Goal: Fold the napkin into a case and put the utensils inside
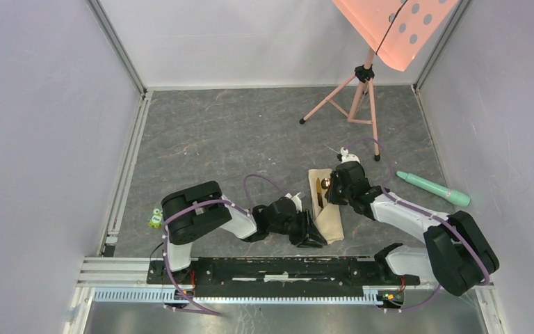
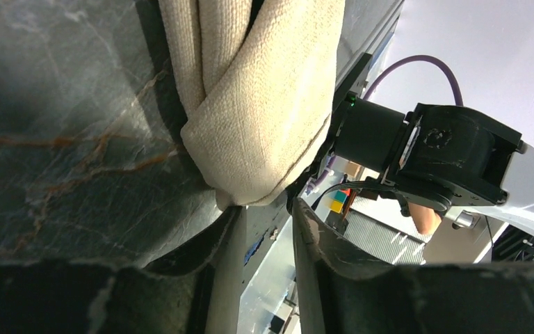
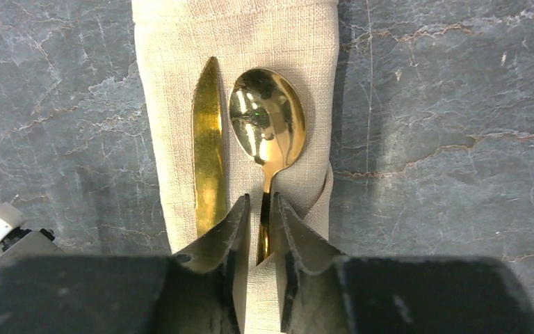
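The folded beige napkin [image 1: 329, 224] lies near the table's front, right of centre. On it, in the right wrist view, a gold knife [image 3: 208, 153] and a gold spoon [image 3: 268, 115] lie side by side. The spoon's handle runs down beneath a napkin flap, its lower end hidden. Parted on either side of that handle, the fingers of my right gripper are open by a small gap. My left gripper is also open, at the napkin's front corner; the cloth's edge reaches the tip of its left finger in the left wrist view.
A pink tripod [image 1: 361, 90] stands at the back right, and a green tube [image 1: 433, 188] lies right of the right arm. A small green item [image 1: 156, 218] is at the far left. The table behind and left of the napkin is clear.
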